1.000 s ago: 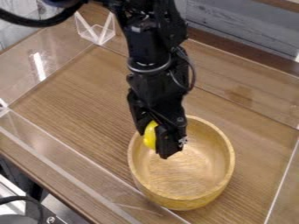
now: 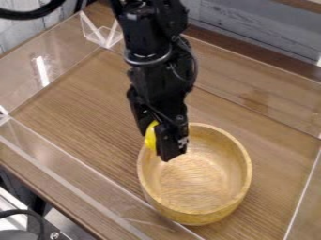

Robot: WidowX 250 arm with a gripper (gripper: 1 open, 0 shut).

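My black gripper (image 2: 160,141) hangs at the centre over the left rim of a pale wooden bowl (image 2: 198,187). A small yellow object (image 2: 152,136) shows at the fingers, partly hidden behind them; whether it is held is unclear, and so is how far the fingers are closed.
The wooden tabletop (image 2: 88,103) is mostly clear to the left and behind. Clear plastic edges run along the left and front. A clear plastic item (image 2: 100,33) stands at the back left, and a dark cable lies at the bottom left.
The gripper has shifted slightly left and up, and the yellow object with it, toward the bowl's left rim. The bowl stays in place.
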